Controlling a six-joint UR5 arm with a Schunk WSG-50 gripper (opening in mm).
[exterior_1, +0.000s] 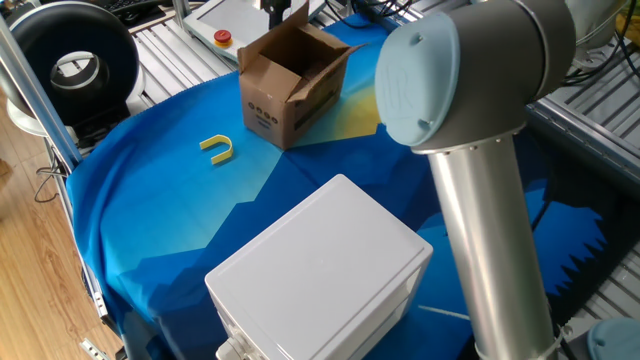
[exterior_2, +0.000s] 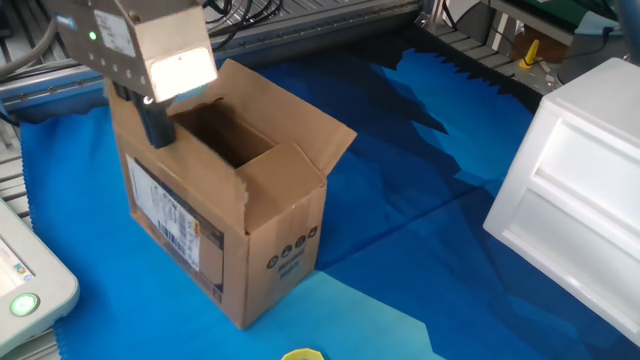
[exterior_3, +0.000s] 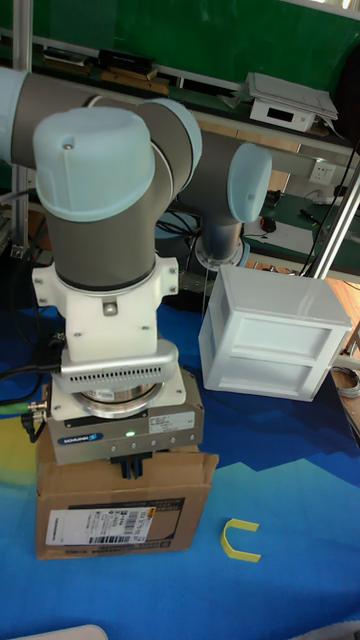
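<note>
An open brown cardboard box (exterior_2: 285, 235) stands upright on the blue cloth, with its flaps raised. My gripper (exterior_2: 150, 125) is low over the box's labelled side; a dark finger reaches down against or just outside the flap there. In exterior view 3 the gripper (exterior_3: 130, 467) points down at the top edge of that same side, in front of the box (exterior_3: 181, 523). At the top of exterior view 1, dark fingers (exterior_1: 274, 12) show behind the box's far flap. How far apart the fingers stand, and whether cardboard lies between them, cannot be made out.
A yellow U-shaped piece (exterior_1: 217, 150) lies on the cloth near the box. A white drawer unit (exterior_1: 320, 265) stands farther off, with clear cloth between. A teach pendant with a red stop button (exterior_1: 222, 38) lies beyond the box.
</note>
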